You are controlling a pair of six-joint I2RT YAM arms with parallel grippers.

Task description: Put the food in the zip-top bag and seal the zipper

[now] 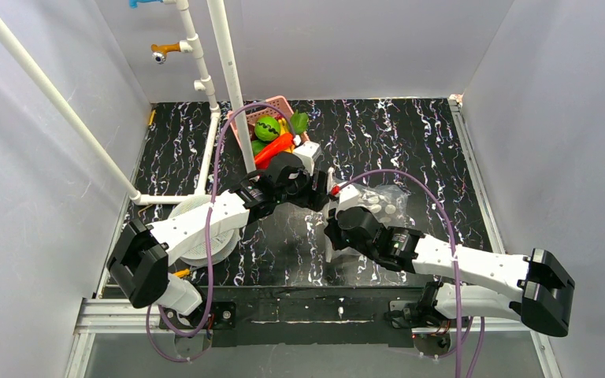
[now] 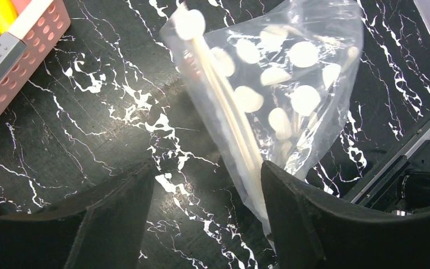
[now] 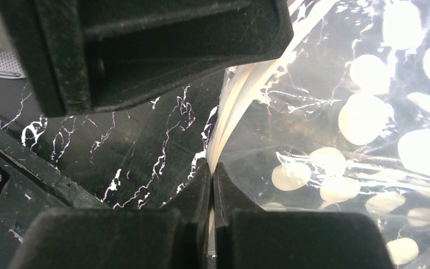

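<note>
The clear zip top bag (image 1: 382,206) (image 2: 280,89) (image 3: 369,117) lies raised at the centre, pale round pieces visible on or in it, its zipper strip (image 2: 229,112) (image 3: 232,112) running along the left edge. My right gripper (image 1: 331,220) is shut on that strip. Just left of and behind it, my left gripper (image 1: 319,189) is part open beside the strip's upper stretch, its fingers spread; in the right wrist view its dark body looms over the strip.
A pink basket (image 1: 280,106) (image 2: 28,61) of toy produce stands at back left, behind white pipes. A white round dish (image 1: 220,244) sits left. Dark marble worktop (image 1: 410,134) is clear at back right.
</note>
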